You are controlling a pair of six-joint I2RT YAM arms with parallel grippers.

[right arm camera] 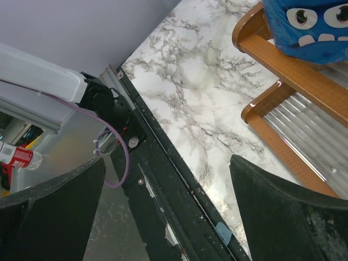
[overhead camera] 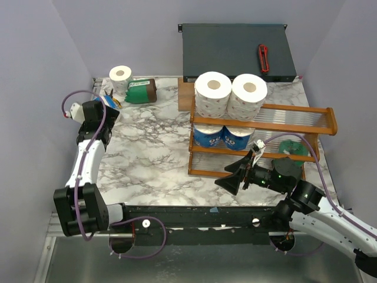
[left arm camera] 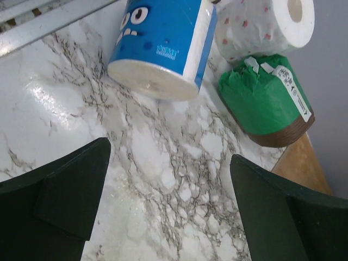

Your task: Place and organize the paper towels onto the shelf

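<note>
My open left gripper is over the marble near a blue roll with a face [left arm camera: 155, 49], which lies on its side; beyond are a green package [left arm camera: 263, 103] and a white roll [overhead camera: 120, 73]. On the wooden shelf [overhead camera: 320, 121], two white rolls [overhead camera: 212, 97] stand on the upper tier, two blue rolls [overhead camera: 207, 135] on the lower. A green object [overhead camera: 293, 148] is partly hidden at the shelf's right. My right gripper [overhead camera: 240, 174] stands open in front of the shelf, nothing between its fingers.
A dark box [overhead camera: 224, 47] with a red cutter [overhead camera: 263, 59] is at the back, a wooden board [overhead camera: 185, 94] beside it. The middle-left marble is clear. Walls border both sides.
</note>
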